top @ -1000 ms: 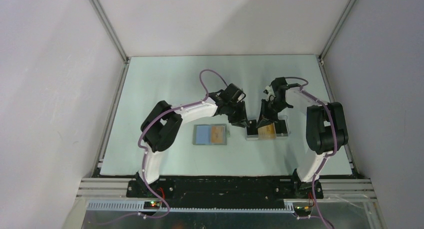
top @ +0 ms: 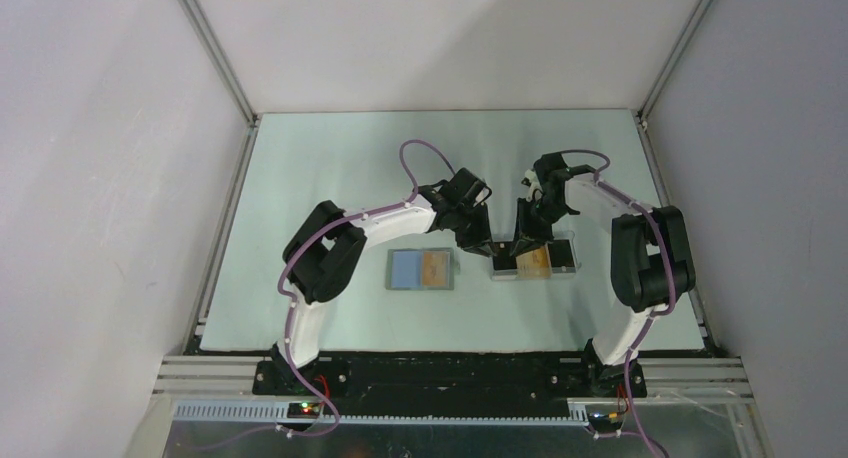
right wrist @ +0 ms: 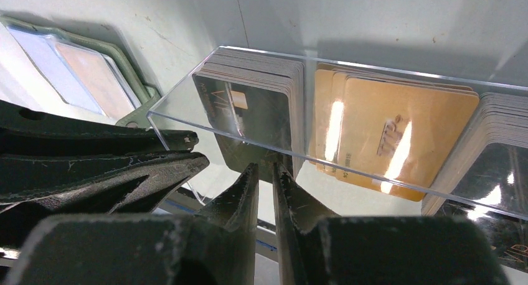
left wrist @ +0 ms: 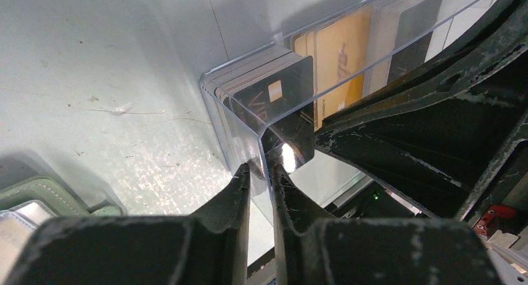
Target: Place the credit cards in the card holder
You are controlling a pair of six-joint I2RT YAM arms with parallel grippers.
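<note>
A clear box (top: pixel 505 277) carries stacks of cards in its compartments: black cards (right wrist: pixel 240 123), gold cards (right wrist: pixel 398 123) and more black cards (right wrist: pixel 492 167). My left gripper is shut on the left end wall of this box. My right gripper, its fingers nearly together, has its fingertips at the lower edge of the left black stack; whether a card lies between them I cannot tell. Left of the box lies the green card holder (top: pixel 421 287), open flat, with a pale blue half (top: pixel 405 268) and a tan half (top: pixel 435 269) under clear sleeves.
Both arms meet closely over the box's left part, their fingers almost side by side. Bare table (top: pixel 320 158) stretches behind, and the strip in front of holder and box is free. Walls stand at the back and both sides.
Over the last second my right gripper has shifted slightly left, towards the left black stack. The left arm, box and card holder look almost unmoved.
</note>
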